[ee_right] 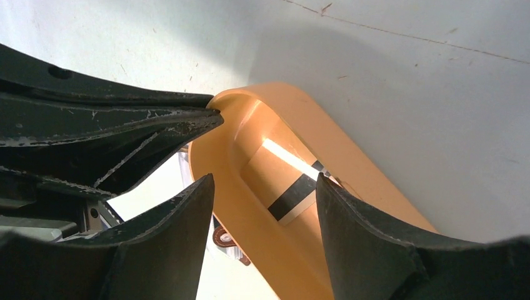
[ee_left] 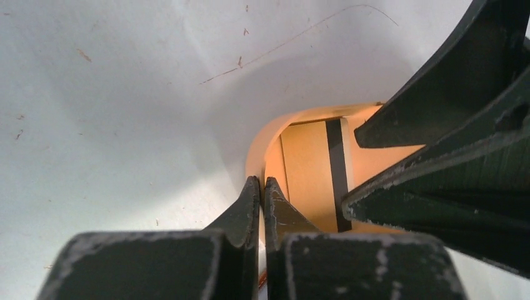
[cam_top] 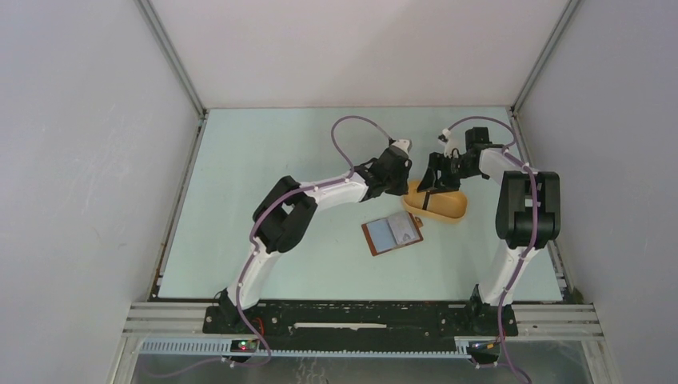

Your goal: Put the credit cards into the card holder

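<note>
An orange card with a black stripe lies flat in the orange tray (cam_top: 461,210); in the right wrist view its striped part (ee_right: 292,197) shows. My left gripper is shut on the tray's thin end wall (ee_left: 255,156). Above the card, my right gripper stands partly open, with nothing held between its fingers. The open brown card holder (cam_top: 392,233) lies in front of the tray in the top view, its clear pockets facing up. Whether other cards lie in the tray cannot be told.
A small brown clasp tab (ee_right: 224,239) of the holder sticks out beside the tray wall. Both grippers are close together over the tray. The left half of the table (cam_top: 232,176) is bare.
</note>
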